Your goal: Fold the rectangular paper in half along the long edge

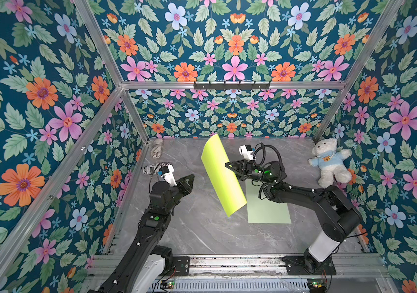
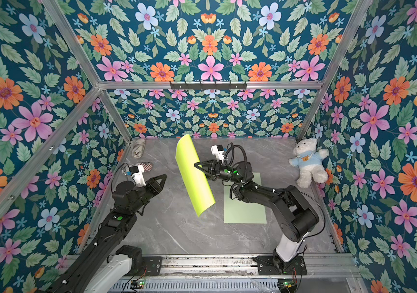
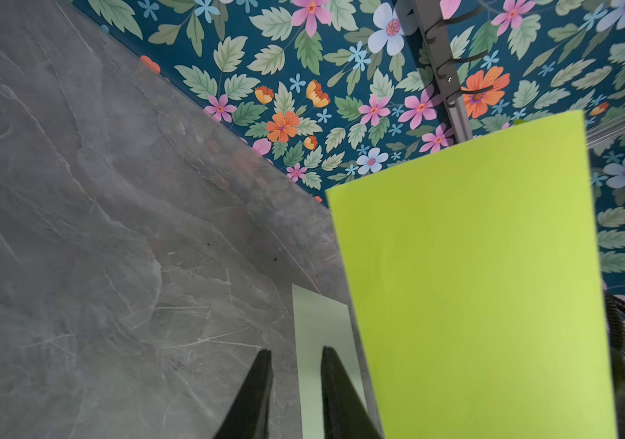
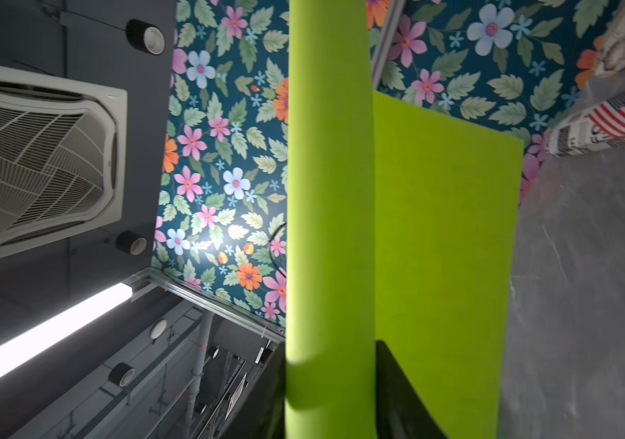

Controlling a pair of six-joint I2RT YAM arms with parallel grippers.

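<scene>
A yellow-green paper (image 1: 223,178) hangs slanted above the middle of the table, curved and bent over along its length. On its right side my right gripper (image 1: 228,166) is shut on it. The right wrist view shows the bent part of the paper (image 4: 330,219) between the fingers, a flat panel hanging behind. My left gripper (image 1: 189,181) stands to the left, apart from the paper. In the left wrist view its fingers (image 3: 257,387) are open with nothing between them; the paper (image 3: 480,278) rises to their right.
A pale green sheet (image 1: 269,207) lies flat on the grey table, partly under the right arm. Shoes, one striped (image 2: 144,166), stand at the left edge. A teddy bear (image 1: 330,163) sits at the back right. The front middle of the table is clear.
</scene>
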